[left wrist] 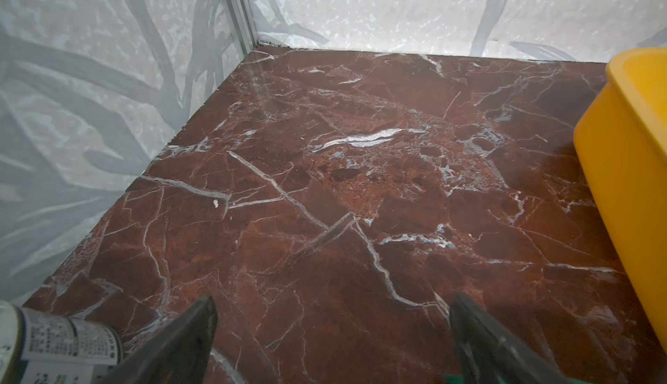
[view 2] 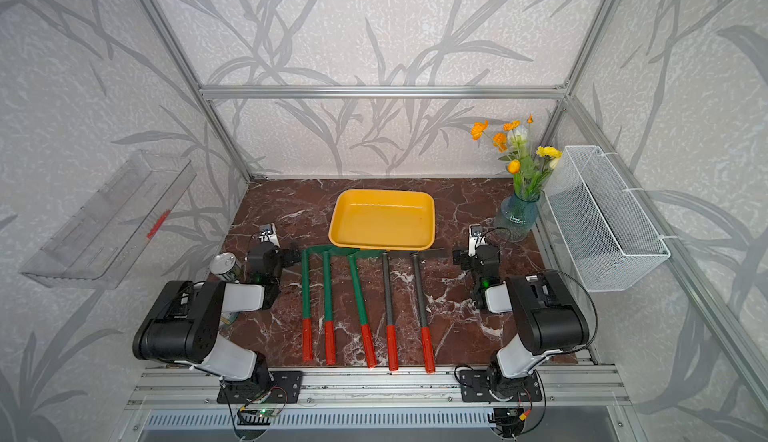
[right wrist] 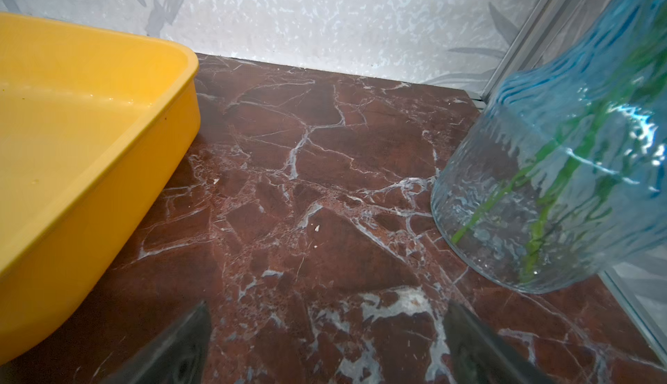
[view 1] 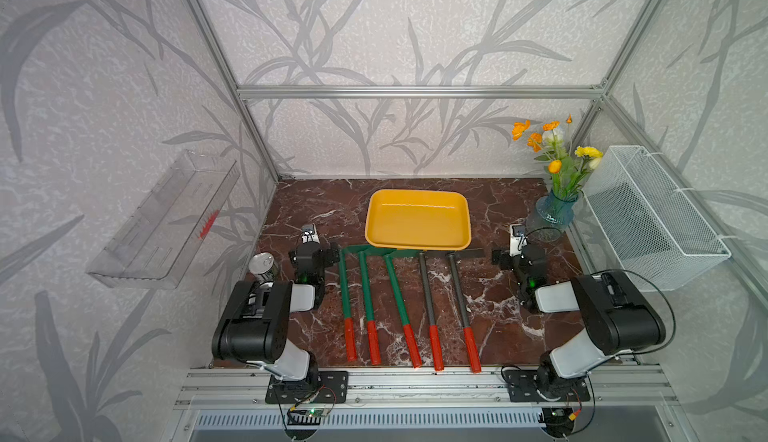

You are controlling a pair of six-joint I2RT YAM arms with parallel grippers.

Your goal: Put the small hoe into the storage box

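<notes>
Several long-handled hoes lie side by side in front of the yellow tray point(view 1: 417, 220): green ones point(view 1: 367, 290) on the left, grey ones point(view 1: 459, 298) on the right, all with red grips. My left gripper is open and empty at their left end, beside a can point(left wrist: 62, 345). At their right end, near the glass vase point(right wrist: 542, 196), my right gripper stands open and empty. A clear bin point(view 1: 164, 222) hangs on the left wall and a white mesh basket point(view 1: 648, 218) on the right; which is the storage box, I cannot tell.
The glass vase stands at the back right of the marble table, close to the mesh basket. The table is clear at the back left and between tray and vase.
</notes>
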